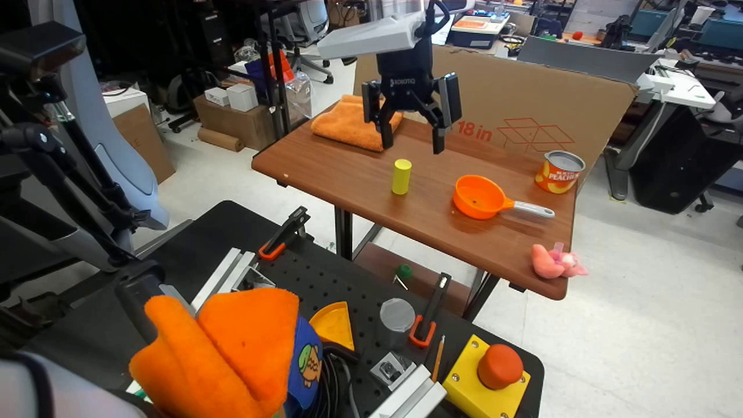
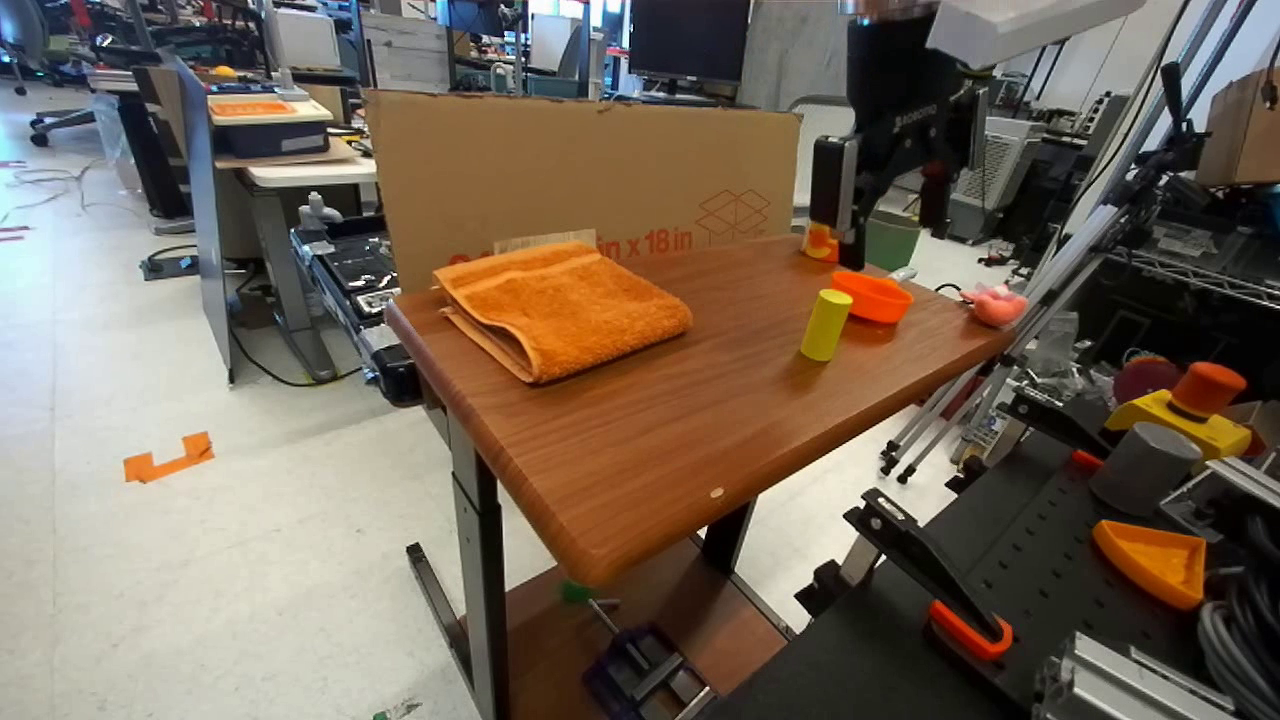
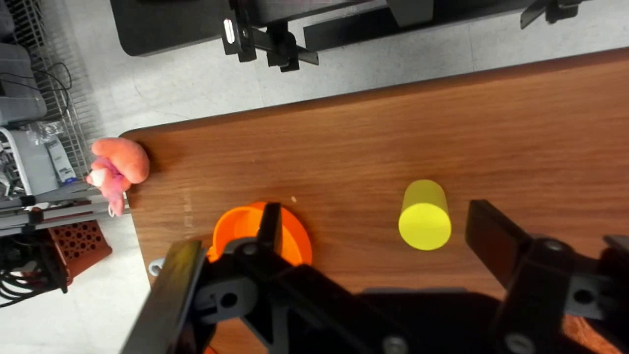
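Observation:
A yellow cylinder (image 1: 401,177) stands upright on the brown table, left of an orange strainer (image 1: 478,197) with a grey handle. Above the tabletop hangs my gripper (image 1: 411,146), its fingers spread wide and nothing between them. In the wrist view the yellow cylinder (image 3: 424,218) appears beyond the fingertips, between the two fingers but nearer the one on the right. Part of the strainer (image 3: 295,236) is covered there by the left finger. A folded orange towel (image 2: 564,306) lies toward the table's back left corner in the first exterior view.
An orange peach can (image 1: 559,172) stands at the table's right rear, and a pink plush toy (image 1: 554,261) sits at the front right corner. Cardboard (image 1: 501,97) walls off the rear edge. Bare tabletop surrounds the cylinder.

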